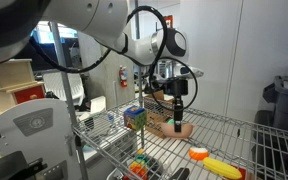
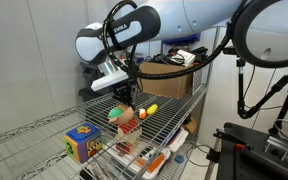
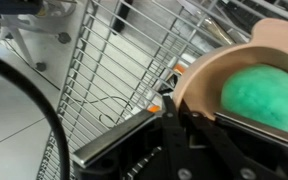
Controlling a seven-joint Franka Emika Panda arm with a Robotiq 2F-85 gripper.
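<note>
My gripper is shut on the rim of a tan-pink bowl (image 3: 205, 74), which fills the right of the wrist view. A rounded green object (image 3: 262, 97) lies inside it. Exterior view 1 has the bowl (image 1: 183, 131) tilted beneath my gripper (image 1: 176, 121), above the wire rack. From the other side, the bowl (image 2: 129, 128) hangs below the gripper, with the green object (image 2: 115, 114) showing at its upper left. How far the bowl is from the rack is hard to tell.
On the wire rack, a colourful box (image 2: 82, 142) stands near the bowl. An orange-and-white item (image 1: 198, 153) and a long yellow object (image 1: 222, 168) lie toward the front right. Small coloured pieces (image 1: 139, 164) sit at the front. Bare rack (image 1: 222, 130) extends to the right.
</note>
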